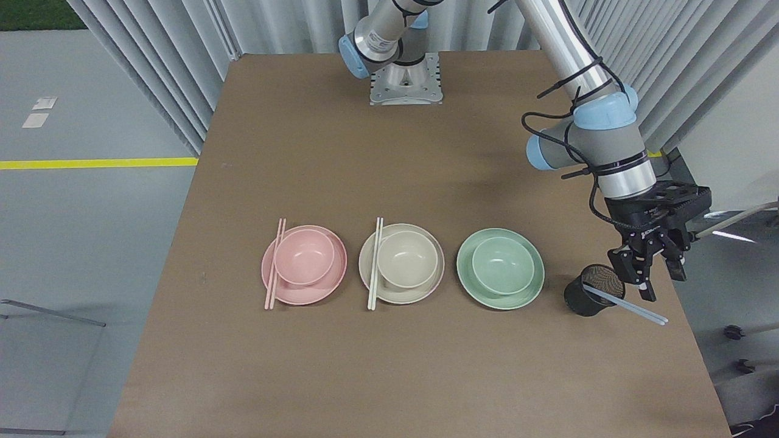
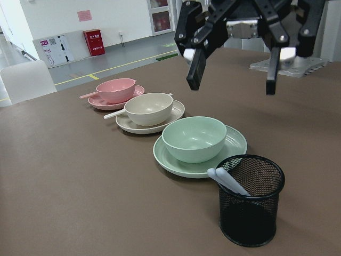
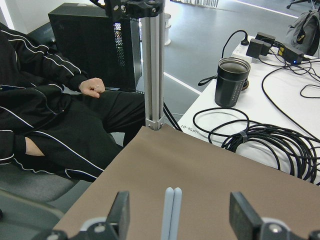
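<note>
My gripper (image 1: 661,281) is open above the right edge of the table, over the black mesh pen cup (image 2: 248,213), with nothing held between its fingers. Two pale blue chopsticks (image 1: 629,305) lean out of the cup; in the wrist view their tips (image 3: 172,207) show between and below the open fingers. To the left stand a green bowl (image 1: 502,264) on a green plate, a cream bowl (image 1: 407,259) on a cream plate with chopsticks (image 1: 374,264), and a pink bowl (image 1: 305,257) on a pink plate with pink chopsticks (image 1: 274,264).
The table (image 1: 409,365) is clear in front and behind the dishes. The robot base (image 1: 406,91) stands at the back. Beyond the right edge, the wrist view shows a seated person, a white desk (image 3: 195,125) with coiled cables and a metal post (image 3: 154,75).
</note>
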